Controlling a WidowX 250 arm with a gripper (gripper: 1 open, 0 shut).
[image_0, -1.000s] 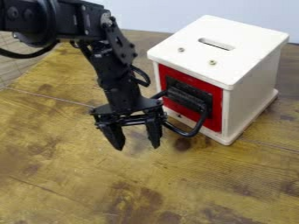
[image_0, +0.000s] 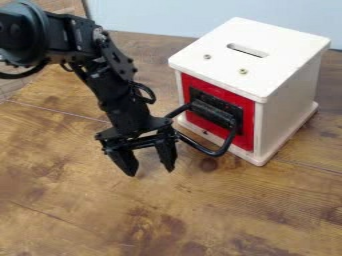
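Note:
My black gripper (image_0: 147, 160) hangs low over the wooden table, left of a white box (image_0: 286, 90), its two fingers pointing down and apart, with nothing seen between them. The box has a red front panel (image_0: 195, 82) with a black part and a dark loop handle (image_0: 213, 151) that sticks out toward the gripper. The box top has a slot and two small knobs.
The wooden table (image_0: 147, 220) is bare in the foreground and to the right of the box. A pale wall stands behind the box.
The arm and gripper have shifted slightly to the left, away from the box. The box stays where it was.

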